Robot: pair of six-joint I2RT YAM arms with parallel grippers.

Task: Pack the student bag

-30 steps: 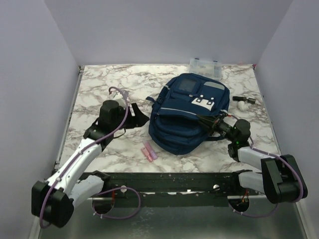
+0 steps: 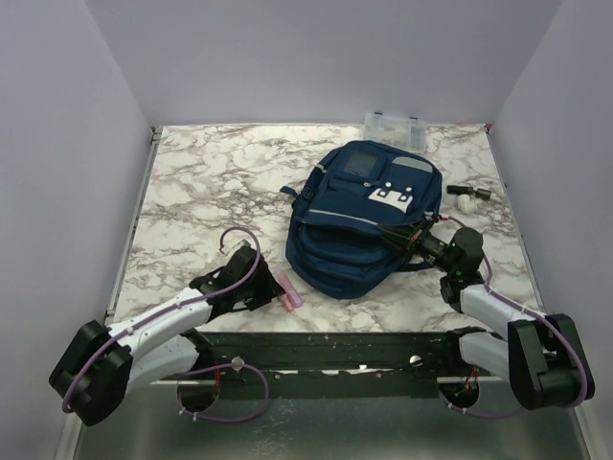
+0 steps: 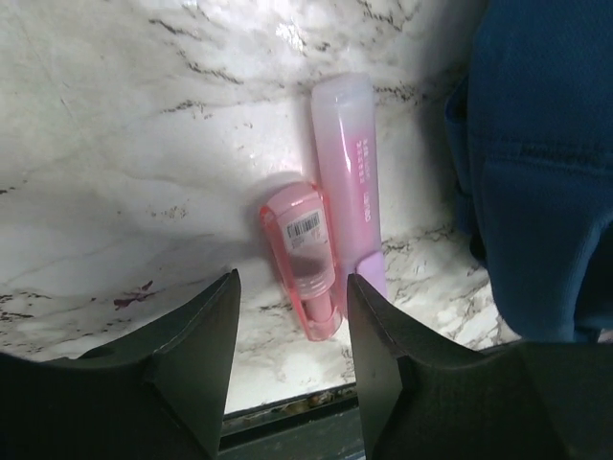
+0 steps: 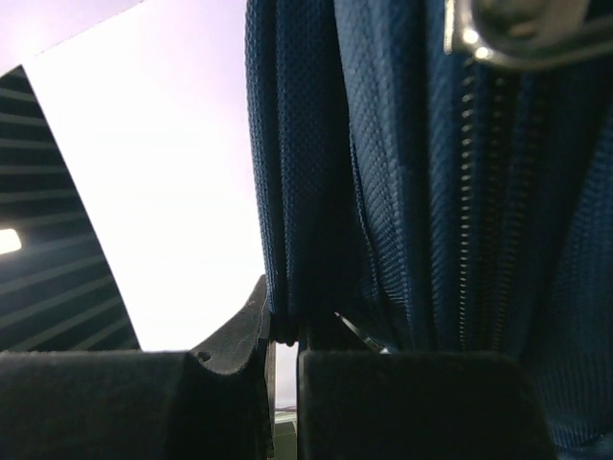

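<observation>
On the marble table, left of the dark blue backpack [image 2: 369,206], two small tubes lie side by side. One is a short red tube with a barcode label [image 3: 305,244]; touching it is a longer pink-purple tube [image 3: 347,163]. My left gripper hovers over the lower end of the red tube, its fingers part open and nothing gripped. At the backpack's front right edge, my right gripper [image 2: 391,232] is shut on the blue fabric beside a zipper [image 4: 466,220]. The backpack's front opening gapes slightly; its inside is dark.
A clear plastic box [image 2: 395,132] stands at the back edge. A black item [image 2: 467,192] and a small white one [image 2: 466,204] lie right of the backpack. The table's left side is bare, and its front edge is close to the tubes.
The left arm has come down from above the table to the two tubes. My right gripper keeps its place at the backpack, with only its upper arm shifting.
</observation>
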